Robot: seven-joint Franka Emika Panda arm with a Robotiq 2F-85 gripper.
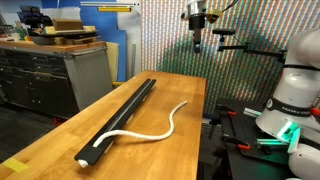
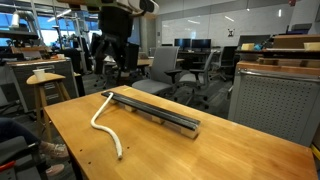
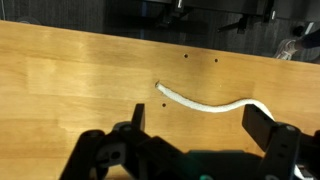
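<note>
A white rope-like strand (image 1: pixel 150 137) lies in a curve on the wooden table. One end is free on the bare wood; the other reaches the near end of a long black rail (image 1: pixel 128 108). In exterior view 2 the strand (image 2: pixel 97 122) bends from the open table to the end of the rail (image 2: pixel 160 112). My gripper is open, its two dark fingers wide apart and nothing between them. Seen from above, the strand (image 3: pixel 210 106) runs rightward and passes out of sight behind the right finger. The gripper (image 1: pixel 196 48) hangs high above the table.
Bare tabletop (image 2: pixel 225 155) stretches along the side of the rail. A grey cabinet (image 1: pixel 35 80) stands behind the table. Office chairs (image 2: pixel 165 70) and a wooden stool (image 2: pixel 45 85) are on the floor around it.
</note>
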